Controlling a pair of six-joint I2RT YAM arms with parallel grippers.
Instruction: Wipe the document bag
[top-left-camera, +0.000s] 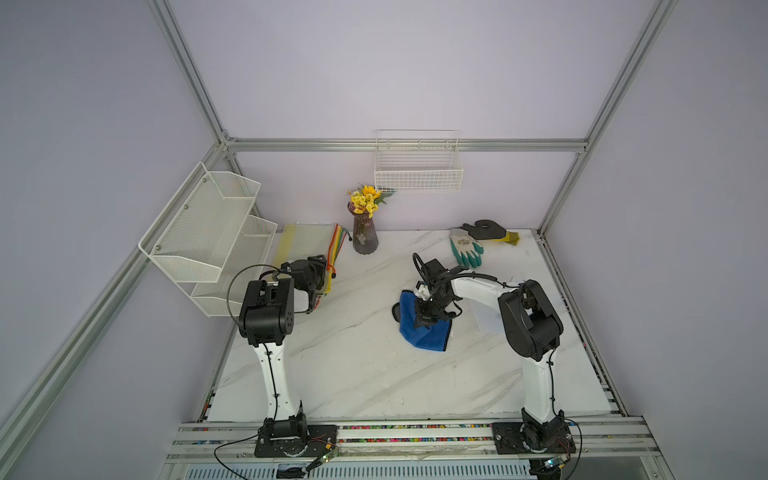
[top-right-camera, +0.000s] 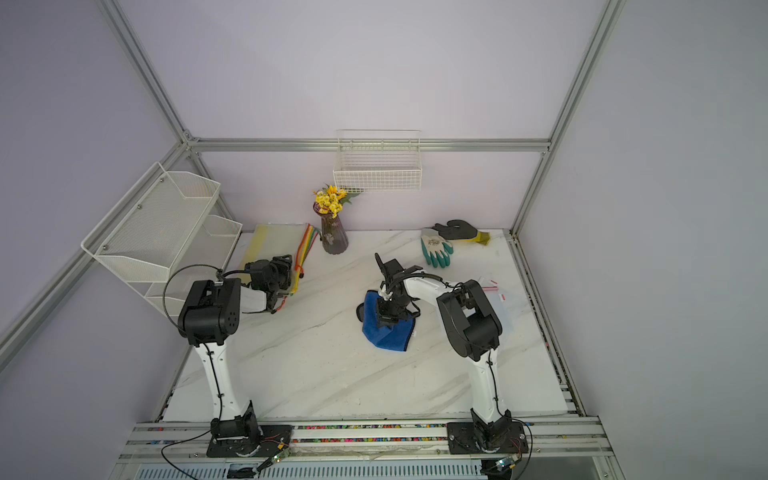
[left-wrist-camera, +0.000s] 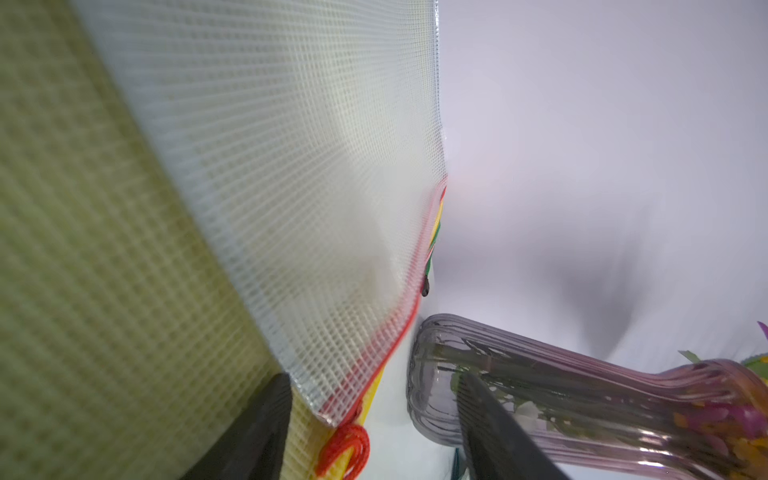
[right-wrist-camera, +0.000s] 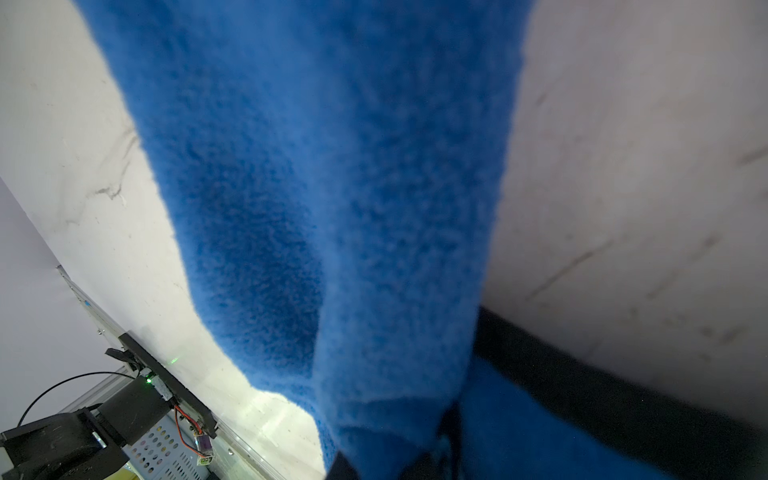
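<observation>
The document bag (top-left-camera: 313, 238), a translucent mesh sleeve with a rainbow-striped edge (top-right-camera: 305, 244), lies at the table's back left. Over its near right part is my left gripper, open, with the raised corner of the clear mesh layer (left-wrist-camera: 320, 352) reaching into the space between its fingers. Whether they touch the mesh I cannot tell. A blue cloth (top-left-camera: 424, 336) with a black border rests mid-table. My right gripper (top-left-camera: 424, 313) is shut on a bunched fold of this cloth (right-wrist-camera: 384, 240), which rises toward the fingers in the right wrist view.
A glass vase (top-left-camera: 365, 235) of yellow flowers stands just right of the bag. White mesh shelves (top-left-camera: 212, 228) flank its left. Gloves (top-left-camera: 468, 248) lie at the back right, and a clear sheet (top-right-camera: 500, 308) sits behind my right arm. Front-centre table is bare.
</observation>
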